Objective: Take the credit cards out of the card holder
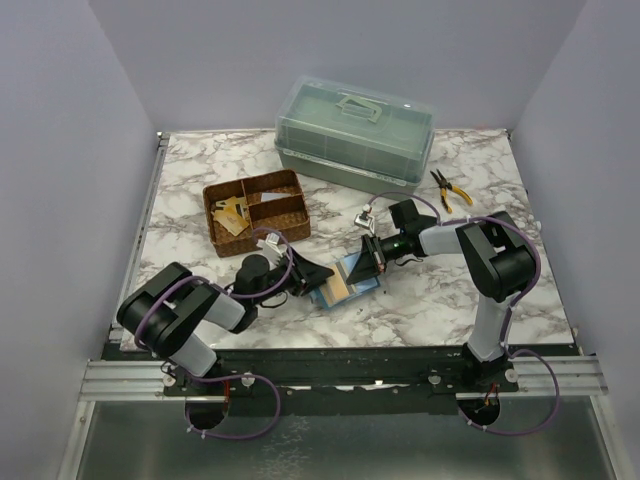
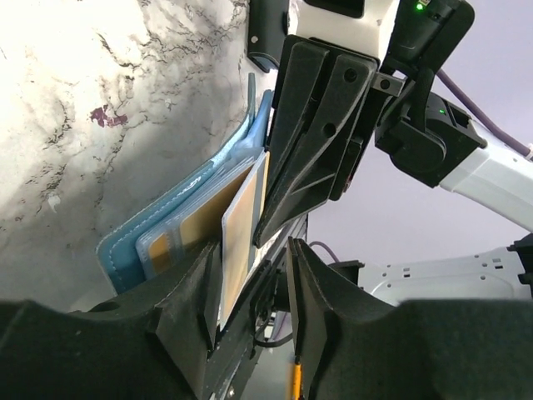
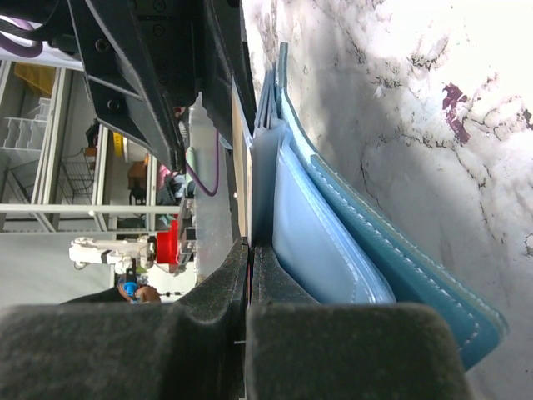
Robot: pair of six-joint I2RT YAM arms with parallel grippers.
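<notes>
A light blue card holder (image 1: 362,280) with tan cards (image 1: 334,285) is held low over the table between my grippers. My right gripper is shut on the holder's edge, near the cards. My left gripper is part open at the other end, its fingers at the stack's edge, one card (image 2: 236,233) standing between or beside them; whether it grips that card is unclear. In the left wrist view several layers of cards and blue sleeves show.
A brown divided basket (image 1: 236,186) with papers stands behind left, a clear green-tinted box (image 1: 350,140) at the back, pliers (image 1: 455,192) at the right. The table's front edge is close below the grippers.
</notes>
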